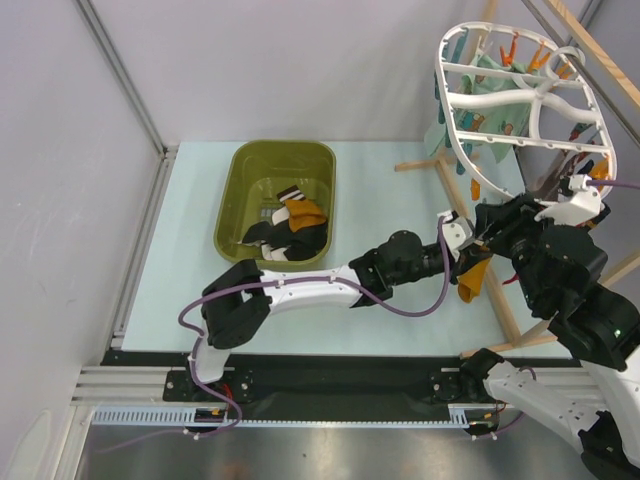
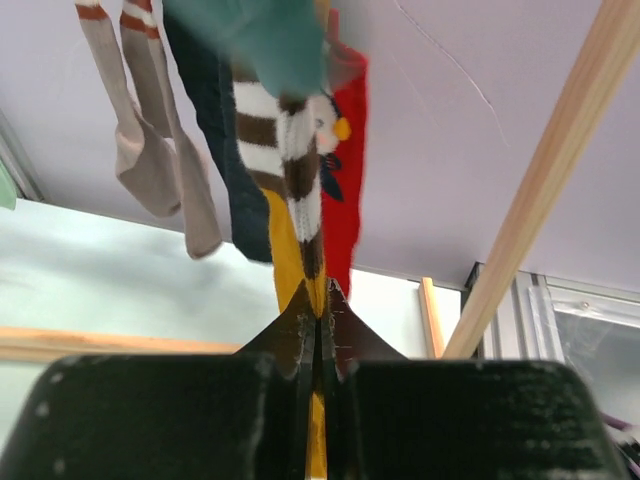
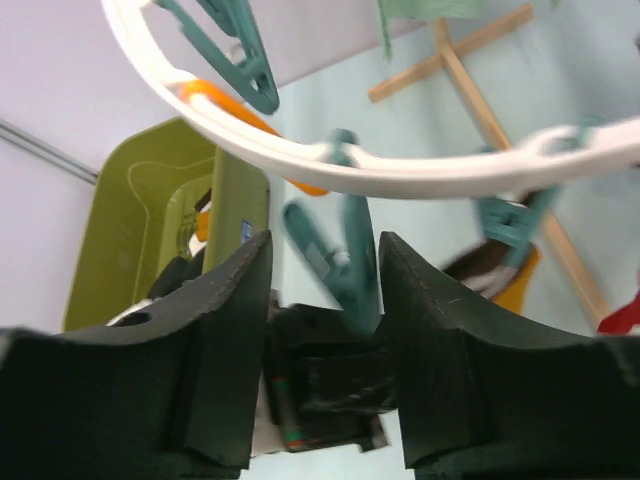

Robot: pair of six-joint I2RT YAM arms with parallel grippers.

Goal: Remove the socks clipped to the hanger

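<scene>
A brown-and-white striped sock with an orange part (image 2: pixel 262 150) hangs down in the left wrist view. My left gripper is shut on this sock, and orange cloth shows below its fingers too. From above, the sock's orange end (image 1: pixel 470 282) hangs beside the left gripper. Under the white hanger's rim (image 3: pixel 440 172), a blurred teal clip (image 3: pixel 352 262) sits between the parted fingers of my right gripper, which is open. Whether the clip still pinches the sock cannot be made out.
Grey socks (image 2: pixel 150 150), a dark sock (image 2: pixel 215 130) and a red sock (image 2: pixel 345 150) hang close by. A wooden stand (image 1: pixel 502 305) rises under the hanger (image 1: pixel 500 100). The olive bin (image 1: pixel 232 195) at left holds several socks.
</scene>
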